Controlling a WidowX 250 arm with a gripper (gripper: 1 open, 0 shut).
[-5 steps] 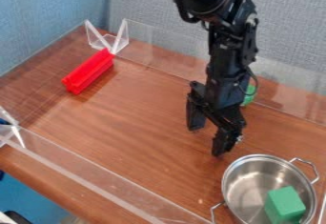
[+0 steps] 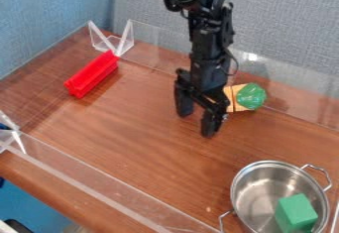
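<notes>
My black gripper point(image 2: 199, 115) hangs low over the middle-back of the wooden table point(image 2: 119, 148), open, with nothing seen between its fingers. Just right of it, a green round object point(image 2: 251, 96) lies with a yellow-orange piece point(image 2: 236, 90), partly hidden behind the arm. At the far left lies a red block point(image 2: 91, 74). At the front right stands a steel pot point(image 2: 259, 192) with a green cube point(image 2: 295, 213) in it.
Clear plastic walls edge the table at back and front. A clear plastic bracket point(image 2: 111, 41) stands at the back left. The middle and front-left of the table are clear.
My gripper has moved left and back, away from the pot, uncovering more of the green and yellow object.
</notes>
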